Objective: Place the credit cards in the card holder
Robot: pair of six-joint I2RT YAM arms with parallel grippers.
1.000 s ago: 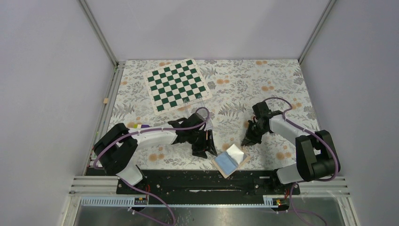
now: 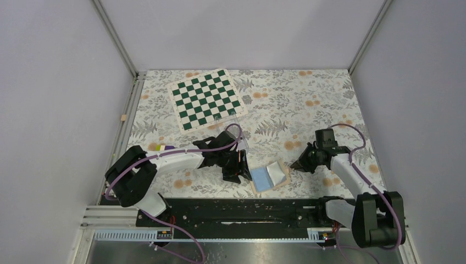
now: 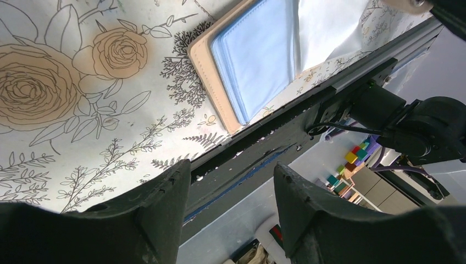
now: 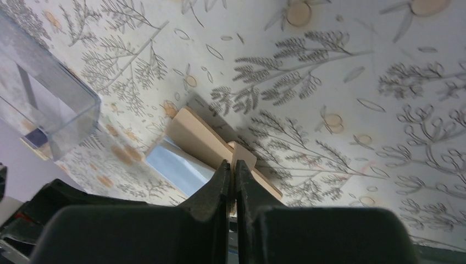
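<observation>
The card holder (image 2: 262, 179) lies spread open at the front of the table, tan outside with a blue panel (image 3: 255, 55) and a white panel (image 3: 329, 27). My right gripper is at its right end, shut on a small tan tab (image 4: 244, 155) of the holder. Left of the holder, my left gripper is open, with nothing between its fingers. Its fingertips are apart from the holder in the left wrist view. I cannot make out any card for certain.
A clear box (image 4: 71, 118) stands beyond the left gripper, partly hidden by that arm in the top view. A green-and-white checkered board (image 2: 207, 100) lies at the back. Small coloured items (image 2: 165, 147) rest at the left. The table's right middle is clear.
My right gripper went right a little. The holder has turned with it and now lies more level across the table. The left arm has barely moved.
</observation>
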